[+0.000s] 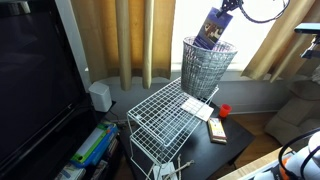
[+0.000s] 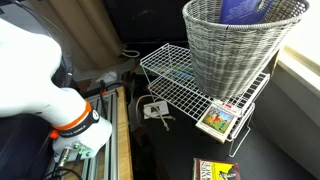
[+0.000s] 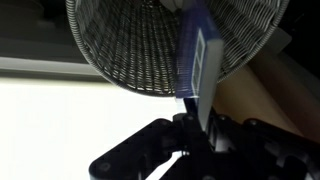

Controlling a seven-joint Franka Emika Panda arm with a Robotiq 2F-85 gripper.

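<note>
A dark blue, flat case or book stands tilted at the mouth of the grey wicker basket, most of it above the rim. My gripper is shut on its upper edge, high over the basket. In the wrist view the blue case runs from between the fingers of my gripper toward the basket's woven interior. Exterior view 2 shows only part of the blue case above the basket rim; the gripper is outside that view.
A white wire rack stands below and left of the basket. On the dark table are a red cup and a small book. Another booklet leans by the rack. More books stand at the left.
</note>
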